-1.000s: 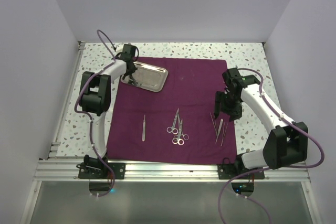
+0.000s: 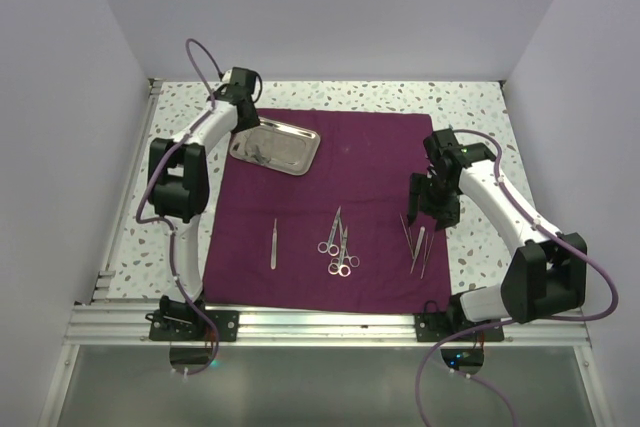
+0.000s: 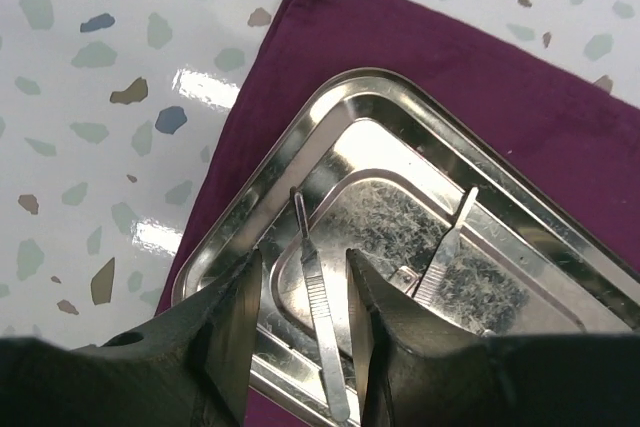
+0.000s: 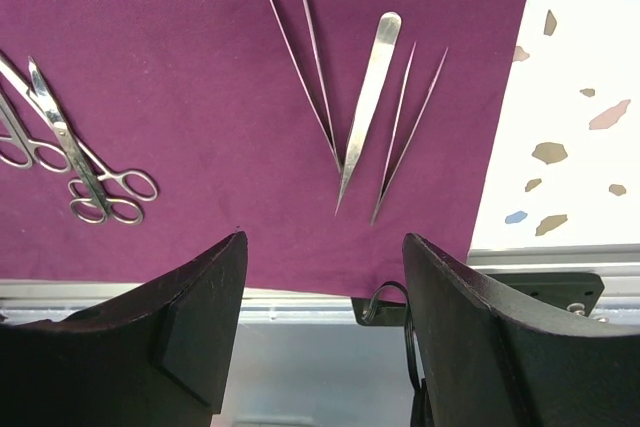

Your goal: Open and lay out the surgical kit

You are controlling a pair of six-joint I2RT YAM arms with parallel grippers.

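The metal tray point(image 2: 300, 134) lies at the upper left of the purple cloth. In the left wrist view, one scalpel handle point(image 3: 320, 312) lies along the tray's left part, and a second handle point(image 3: 447, 247) rests further right beside a small metal piece. My left gripper is open above the tray's left end; the first handle shows in the gap between its fingers, not gripped. Over the cloth's lower right hangs my right gripper, its fingers apart and empty. Two tweezers point(image 4: 310, 67) point(image 4: 405, 137) and a flat pointed instrument point(image 4: 369, 97) lie beyond it.
Scissor-like instruments point(image 2: 340, 252) lie at the cloth's lower middle, and a single scalpel handle point(image 2: 274, 245) to their left. The cloth's upper right point(image 2: 380, 152) is clear. A metal rail point(image 2: 330, 319) runs along the front edge.
My left gripper rose off the tray toward the far edge. Laid-out instruments and the right arm look unmoved.
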